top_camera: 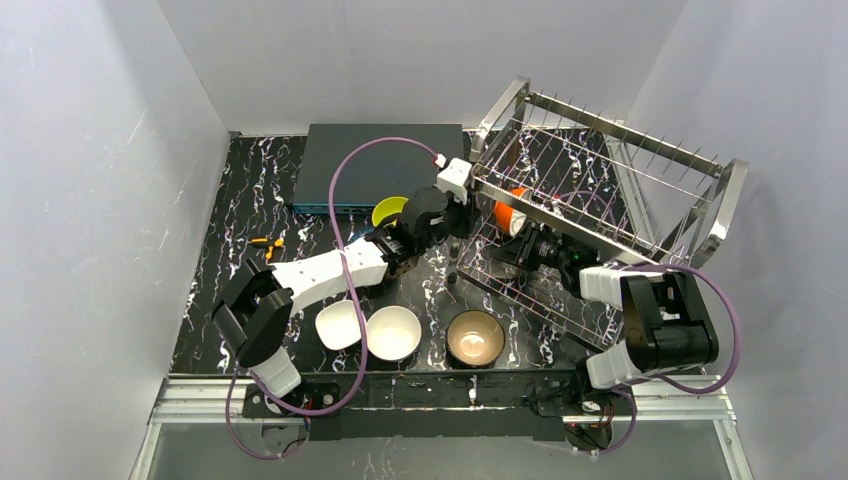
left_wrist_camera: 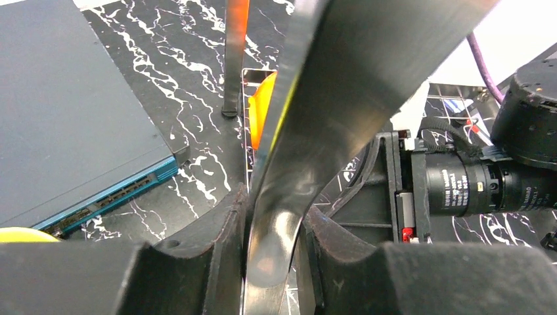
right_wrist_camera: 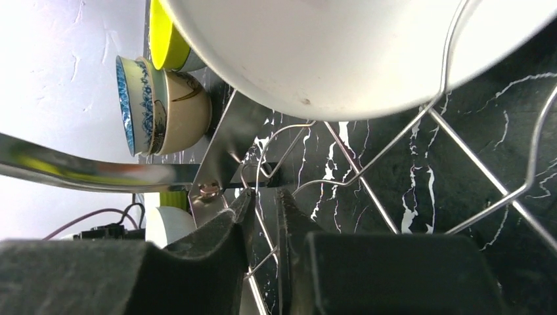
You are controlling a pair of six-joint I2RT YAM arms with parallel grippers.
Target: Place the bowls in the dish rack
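The steel dish rack (top_camera: 630,130) stands on the right. My left gripper (top_camera: 465,215) is shut on the rack's upright bar (left_wrist_camera: 309,98) at its left corner. My right gripper (top_camera: 515,245) is inside the lower tier, its fingers close together over the wires, below a white bowl (right_wrist_camera: 361,46). An orange bowl (top_camera: 505,213) sits in the rack. Loose bowls lie in front: a white square one (top_camera: 339,324), a white round one (top_camera: 393,333) and a tan one (top_camera: 474,337). A yellow bowl (top_camera: 390,208) and other stacked bowls (right_wrist_camera: 184,111) are partly hidden behind my left arm.
A dark flat box (top_camera: 370,160) lies at the back. A small orange-and-black item (top_camera: 265,243) lies on the left of the marble surface (top_camera: 230,310). Grey walls enclose the area closely on the sides.
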